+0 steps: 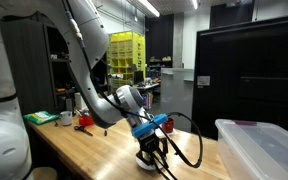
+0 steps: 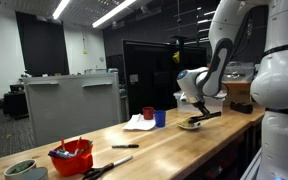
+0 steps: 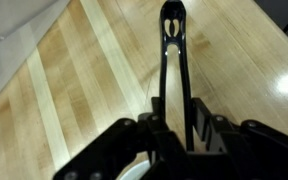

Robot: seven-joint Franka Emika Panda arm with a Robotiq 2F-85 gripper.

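Note:
A slim black utensil handle [image 3: 172, 25] with a slot near its end runs up the middle of the wrist view. My gripper is shut on it, with dark fingers on both sides of the shaft. The utensil's other end is hidden behind the gripper. Below the gripper, a white rim [image 3: 136, 171] shows at the bottom edge of the wrist view. From the side, a pale plate or shallow bowl [image 2: 191, 125] lies on the wooden table under the gripper; whether the utensil touches it I cannot tell.
A blue cup [image 2: 160, 118], a red mug [image 2: 148, 113] and a white cloth [image 2: 140, 124] lie near the arm. Farther off are a red basket [image 2: 72, 160], a pair of scissors and a grey bowl [image 2: 20, 169]. A large translucent bin [image 1: 259, 150] stands beside the table.

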